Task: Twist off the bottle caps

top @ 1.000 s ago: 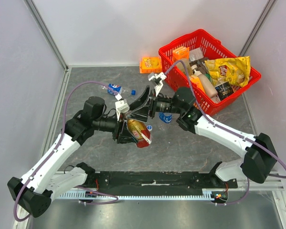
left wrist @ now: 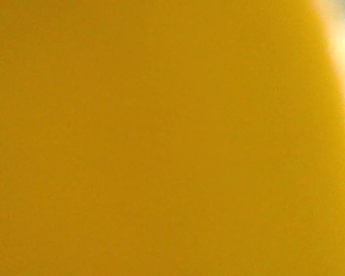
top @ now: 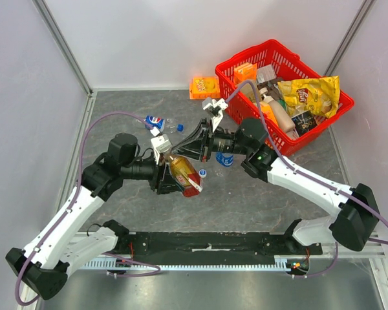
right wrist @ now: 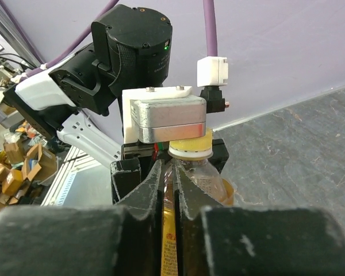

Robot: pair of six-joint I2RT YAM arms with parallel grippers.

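A bottle with yellow-orange content and a red lower part (top: 186, 177) is clasped by my left gripper (top: 167, 177), tilted above the table. Its surface fills the left wrist view as a yellow blur (left wrist: 161, 138). The yellow cap (right wrist: 191, 144) sits on the bottle's neck in the right wrist view. My right gripper is near the bottle, its fingers close together with a narrow gap; the bottle's label shows through that gap, and the cap is beyond the tips, not between them. From above, the right gripper's fingers hide the cap.
A bottle with a blue label (top: 156, 123) lies behind the left arm. Another blue-labelled bottle (top: 224, 159) is partly under the right arm. At the back are an orange-yellow package (top: 204, 88) and a full red basket (top: 339, 115). Grey table is clear at front right.
The right gripper's fingers have drawn closer together. The left gripper and the bottle in it have shifted slightly left and up in the top view.
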